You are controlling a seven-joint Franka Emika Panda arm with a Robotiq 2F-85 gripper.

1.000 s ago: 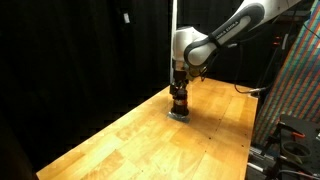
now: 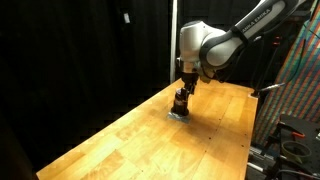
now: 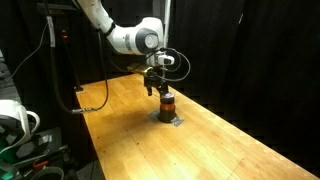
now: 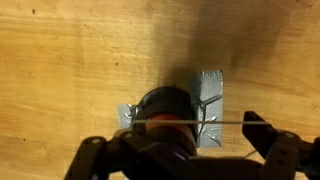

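A dark cylinder with a reddish-orange band [image 3: 167, 108] stands upright on the wooden table, on silver tape. From above, part of this cylinder [image 4: 168, 103] shows just beyond my gripper, which hides the rest. My fingers stand apart, with the fingers [image 4: 92, 152] spread to either side. A thin straight pale line [image 4: 215, 122] spans the gap between them; what it is, I cannot tell. In exterior view 2 my gripper [image 3: 157, 87] is above and slightly left of the cylinder, close to its top.
Silver tape [image 4: 209, 105] lies flat on the table around the cylinder's foot. Bare wooden table [image 2: 130, 145] stretches away on the near left. Black curtains hang behind, and a loose cable [image 3: 98, 105] loops beside the arm.
In exterior view 1 the arm and gripper have shifted to the right, from over the cylinder to its upper right. The cylinder stands in the same place.
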